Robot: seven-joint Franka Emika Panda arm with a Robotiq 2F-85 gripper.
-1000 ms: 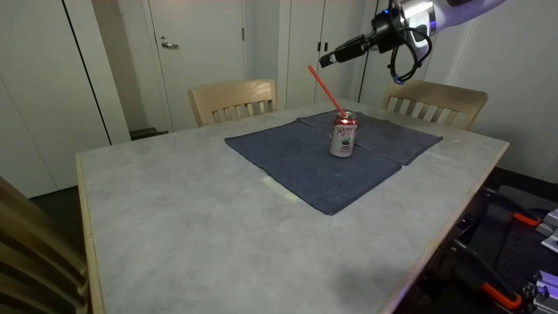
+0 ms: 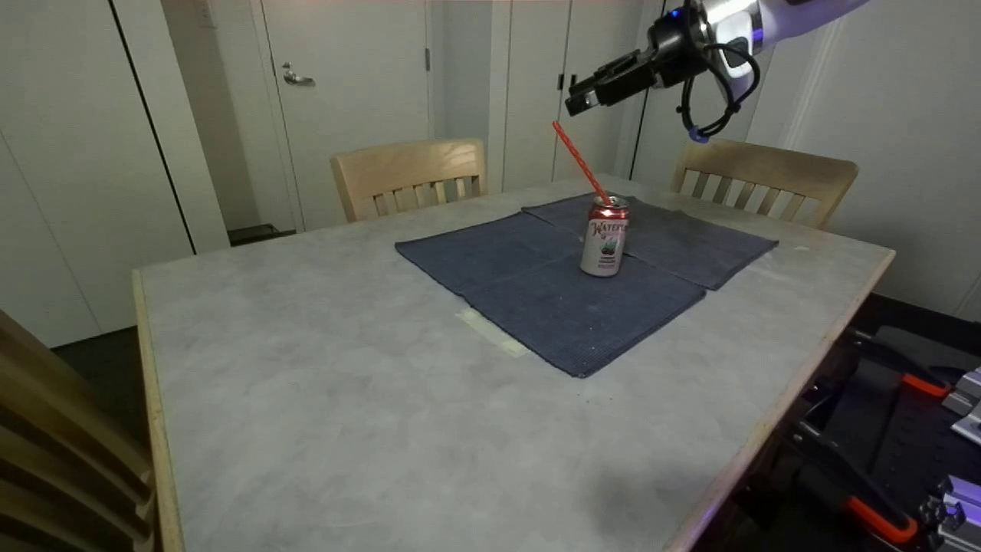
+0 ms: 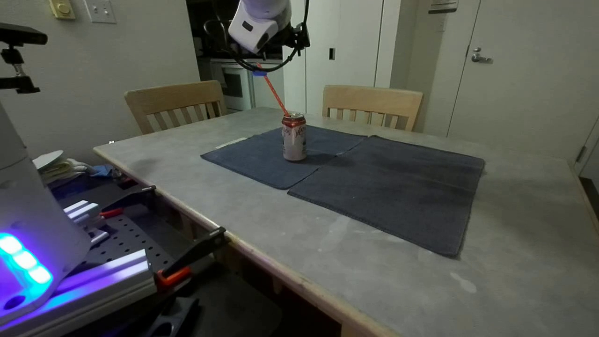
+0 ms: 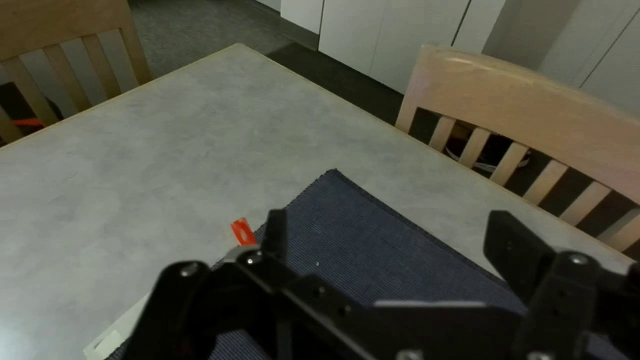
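A red and white can (image 2: pixel 604 244) stands upright on the dark blue cloths (image 2: pixel 542 294). Out of its top leans a red straw (image 2: pixel 581 164), tilted to the left in exterior view 1. Above the can, close to the straw's upper end, is my gripper (image 2: pixel 575 100). The wrist view shows its two fingers wide apart with nothing between them, so my gripper is open. Only the red straw tip (image 4: pixel 243 231) shows there, just outside the left finger (image 4: pixel 275 234); the can is hidden. In exterior view 2 the arm hides the gripper, while the can (image 3: pixel 294 137) is plain.
The grey table (image 2: pixel 349 395) is bare around the cloths. Wooden chairs (image 2: pixel 409 175) stand along its far side. Clamps with orange handles (image 3: pixel 175 276) and metal rails lie by the robot base, beyond the table's edge.
My gripper has shifted very slightly in exterior view 1. The straw's upper end has swung a little to the right and down, so it leans less. The can has not moved.
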